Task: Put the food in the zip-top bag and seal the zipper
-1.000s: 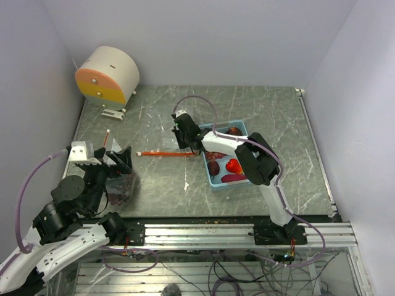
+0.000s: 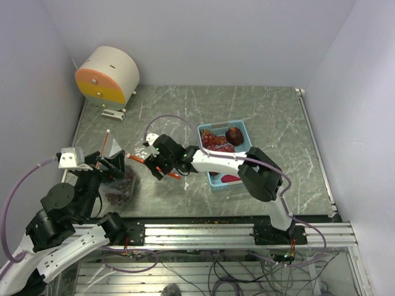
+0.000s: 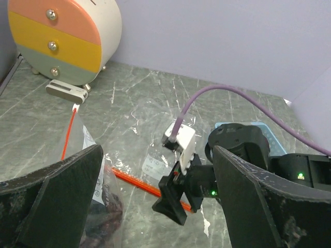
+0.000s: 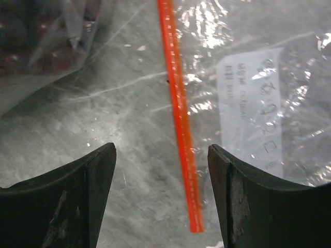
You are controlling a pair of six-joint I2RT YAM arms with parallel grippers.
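A clear flat bag (image 4: 248, 119) with a white label lies on the table, its orange zipper strip (image 2: 137, 158) slanting across the middle left. Over that strip hovers my right gripper, open and empty, one finger on each side of it. A second clear bag (image 2: 121, 190) with dark red food inside stands at the left; its own orange strip (image 3: 69, 133) rises at an angle. Beside and above this filled bag, my left gripper is open, with nothing gripped. Whether the filled bag is sealed I cannot tell.
A blue basket (image 2: 242, 126) at centre right holds grapes (image 2: 213, 139), a dark round fruit (image 2: 234, 136) and other food, partly under my right arm. The striped drum-shaped box (image 2: 108, 77) stands back left. The table's far right is clear.
My right gripper has moved left and toward the front. The flat bag's zipper strip has turned from level to slanting, its right end nearer the front. My left gripper has shifted slightly left.
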